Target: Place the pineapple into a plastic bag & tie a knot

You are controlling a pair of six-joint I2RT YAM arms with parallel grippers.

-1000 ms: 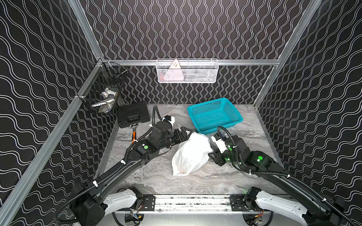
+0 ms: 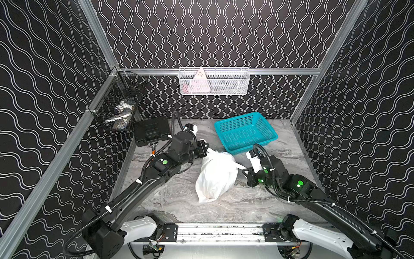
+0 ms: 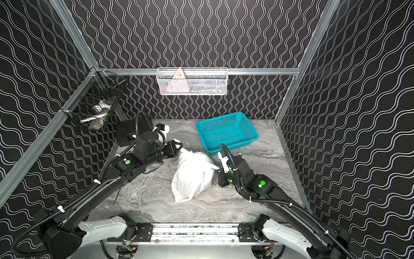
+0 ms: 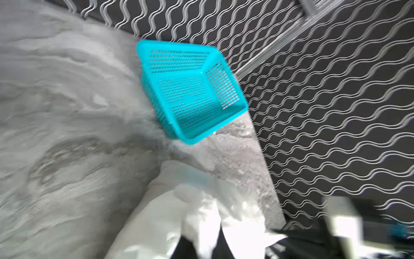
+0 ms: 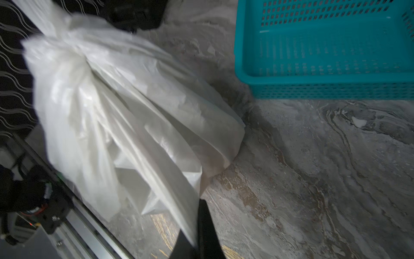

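The white plastic bag (image 2: 215, 179) (image 3: 192, 177) lies full on the table, its contents hidden, with its two ends stretched apart. My left gripper (image 2: 206, 149) is shut on one end at the upper left. My right gripper (image 2: 245, 171) is shut on a long twisted strip of the bag on the right. The right wrist view shows gathered, twisted plastic at the top of the bag; whether it forms a knot I cannot tell.
A teal basket (image 2: 245, 131) stands just behind the bag. A black case (image 2: 151, 129) and an orange-handled tool (image 2: 153, 151) are at the left. A white wire basket (image 2: 228, 82) hangs on the back wall. Bare table shows at front and right.
My grippers have drawn apart, the left to the upper left, the right to the right, pulling the bag's ends out between them.
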